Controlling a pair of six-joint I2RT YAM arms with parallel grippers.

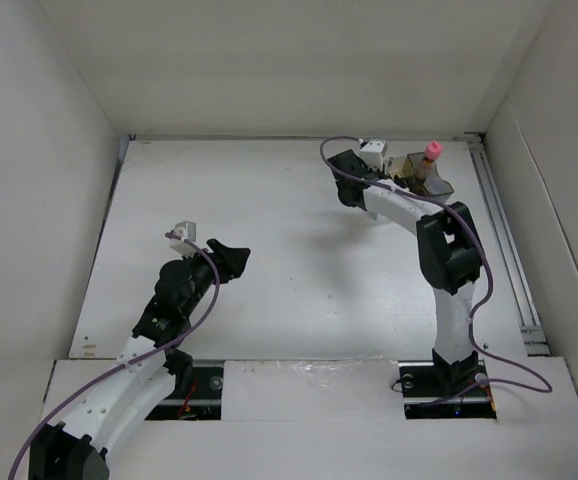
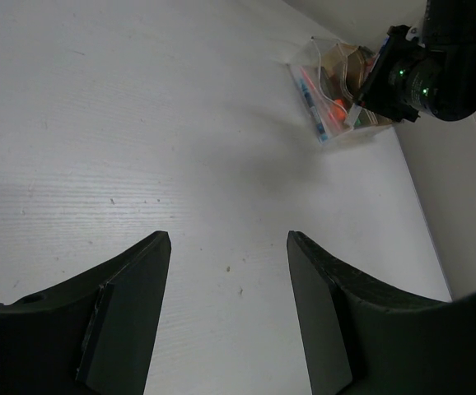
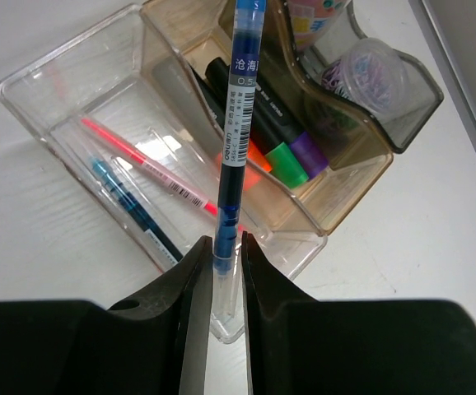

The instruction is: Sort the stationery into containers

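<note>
My right gripper is shut on a blue pen (image 3: 239,123), held upright over a clear organizer (image 3: 36,107) at the back right. Its clear section holds a pink pen (image 3: 123,144) and another blue pen (image 3: 139,214); the smoky middle section holds markers (image 3: 279,123). The far section has a tub of clips (image 3: 366,78) and another container (image 3: 312,16). My left gripper stands open over bare table at the left, nothing between its fingers.
The white table (image 1: 269,260) is clear across the middle and left. Walls close in the work area at the back and sides, with a rail (image 1: 499,230) along the right edge.
</note>
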